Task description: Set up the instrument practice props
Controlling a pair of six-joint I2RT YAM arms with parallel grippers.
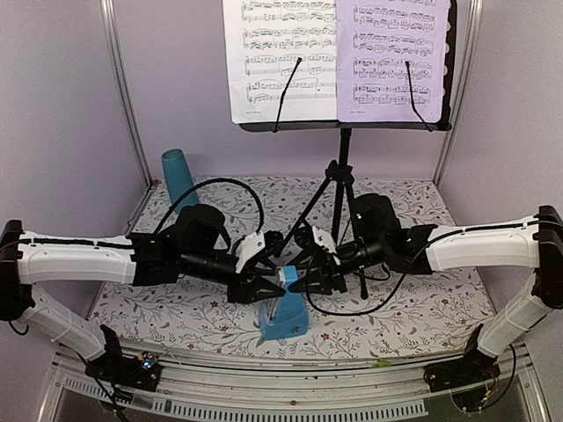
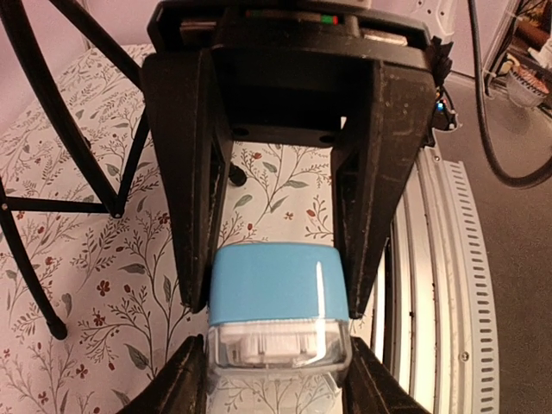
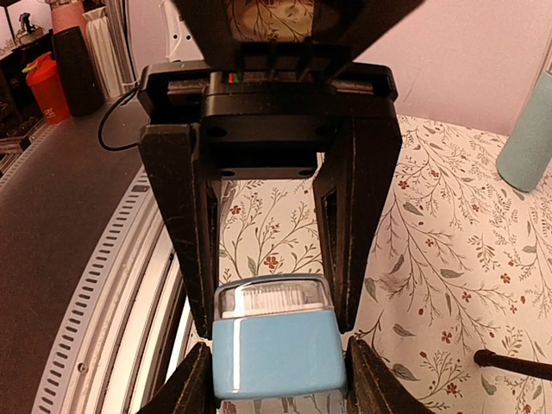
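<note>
Front and center in the top view is a blue wedge-shaped metronome (image 1: 286, 325) with a clear front and a thin rod inside. Its top sits between my two facing grippers. My left gripper is shut on the clear part (image 2: 280, 345), on the metronome's left side. From the opposite side, my right gripper is shut on the blue body (image 3: 278, 354). The clear part and body lie against each other at the top, and I cannot tell whether they are separate. Whether the base touches the table is unclear.
Behind stands a black music stand (image 1: 341, 171) with two sheets of music (image 1: 281, 66) clipped on; its tripod legs spread close behind the grippers. A teal cup (image 1: 179, 178) is at back left. Flowered table cloth (image 1: 413, 321) is clear at front right.
</note>
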